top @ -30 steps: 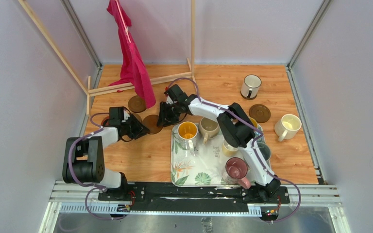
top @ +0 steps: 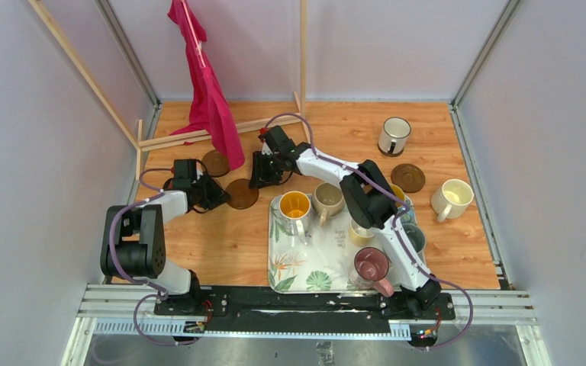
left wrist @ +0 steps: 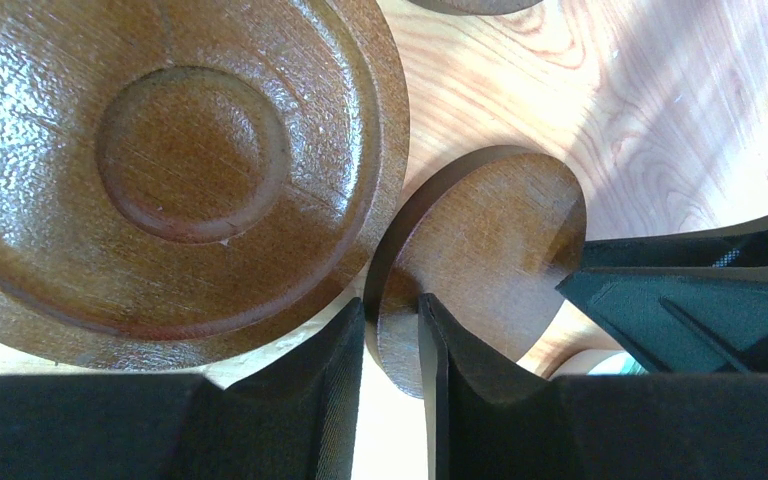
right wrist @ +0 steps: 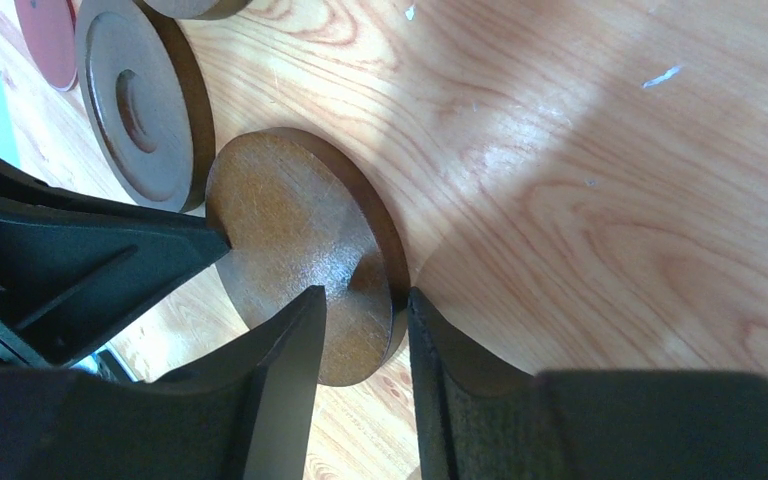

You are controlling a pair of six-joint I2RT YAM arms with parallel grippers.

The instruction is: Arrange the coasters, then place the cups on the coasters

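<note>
A plain brown wooden coaster [top: 242, 194] lies on the table between my two grippers, its rim beside the fingertips of both. My left gripper is part open at its left edge, beside a recessed coaster [left wrist: 50, 170]. My right gripper is part open at the plain coaster's other edge. Whether either grips it is unclear. Several cups, among them an orange-lined one [top: 295, 204], stand on the tray at the right.
A pink cloth [top: 221, 130] hangs from a wooden rack at the back. The tray [top: 313, 267] fills the centre front. Other cups and a coaster [top: 408, 177] are at the right.
Both grippers have shifted slightly toward the back over the last second. The coaster between them has moved slightly to the right.
</note>
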